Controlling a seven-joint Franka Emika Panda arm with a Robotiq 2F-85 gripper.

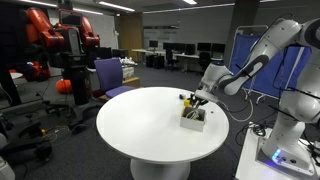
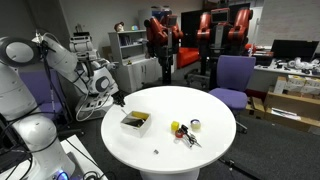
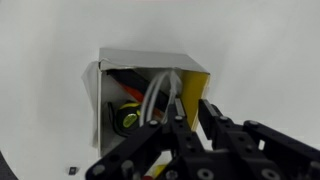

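Observation:
A small open-topped box (image 1: 193,124) stands on the round white table, and my gripper (image 1: 202,99) is just above it. In the wrist view, the box (image 3: 135,57) holds a black-and-yellow round item (image 3: 127,118) and a dark item with red (image 3: 128,78). A pale curved loop (image 3: 153,98) shows over the box's interior, close to my fingers; whether it touches them is unclear. My gripper's fingers (image 3: 205,109) stand apart over the right side of the box, with no object clearly between them.
On the table (image 2: 180,104) beyond the box lie a yellow item (image 2: 175,126), a round item (image 2: 195,124) and a tool with silver parts (image 2: 191,141). Much of the tabletop is clear. A purple chair (image 2: 235,80) stands behind it.

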